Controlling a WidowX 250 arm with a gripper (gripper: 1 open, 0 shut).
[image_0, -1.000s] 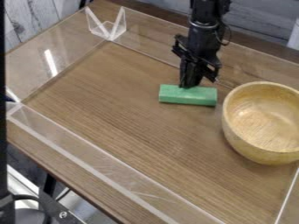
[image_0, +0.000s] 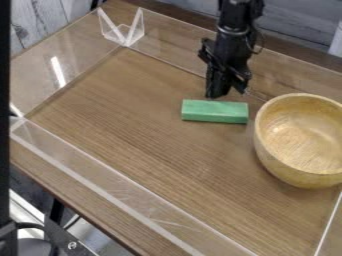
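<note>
My black gripper (image_0: 214, 88) points down from the arm at the top, just behind a green rectangular block (image_0: 214, 111) lying on the wooden table. Its fingers are small and dark in this view; they look shut, with nothing visible between them. The fingertips sit slightly above and left of the block's middle, apparently clear of it.
A large tan bowl (image_0: 299, 140) stands to the right, close to the block. A clear angular plastic piece (image_0: 120, 28) is at the back left. The left and front of the wooden table (image_0: 134, 170) are free.
The gripper has risen and moved back a little, away from the green block, which has shifted very slightly, if at all.
</note>
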